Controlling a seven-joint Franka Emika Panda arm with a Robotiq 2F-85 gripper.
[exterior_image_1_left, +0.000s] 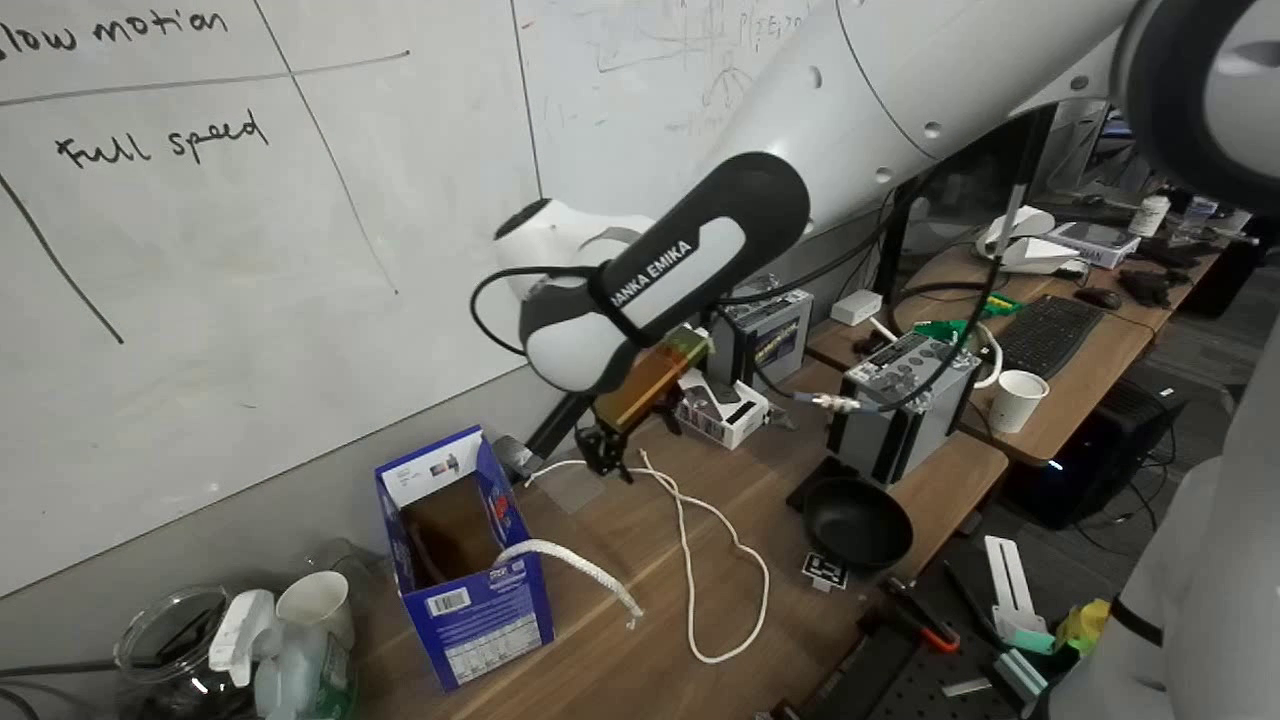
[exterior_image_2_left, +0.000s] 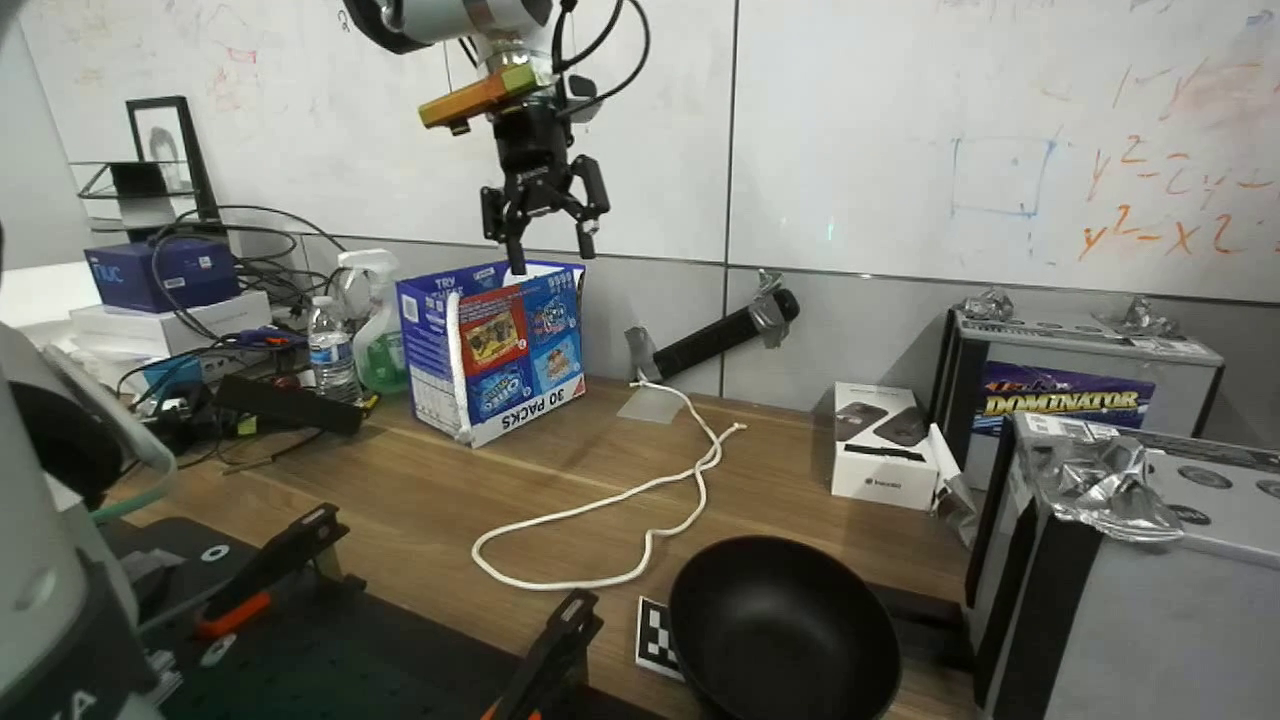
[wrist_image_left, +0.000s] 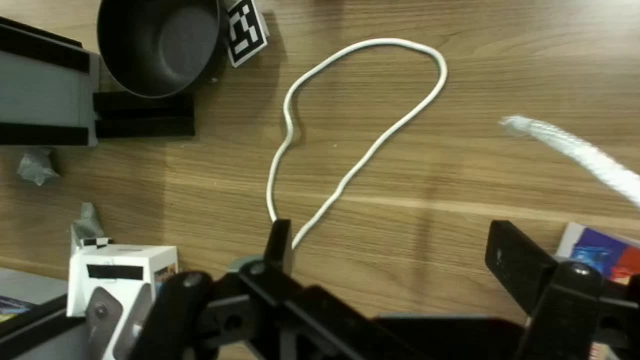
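Observation:
My gripper is open, its fingers wide apart with nothing between them. In exterior view 2 the gripper hangs pointing down, high above the table and in line with the blue snack box. The wrist view has this box at the lower right, partly behind a finger. A thick white rope hangs over the rim of the box, its frayed end outside. On the wooden table a thin white cord lies in a loose loop; in the wrist view part of the cord runs under the left finger.
A black pan stands near the front, beside a checkered marker. A white phone box and grey cases occupy the right. A black tube is taped against the wall. Bare table surrounds the cord.

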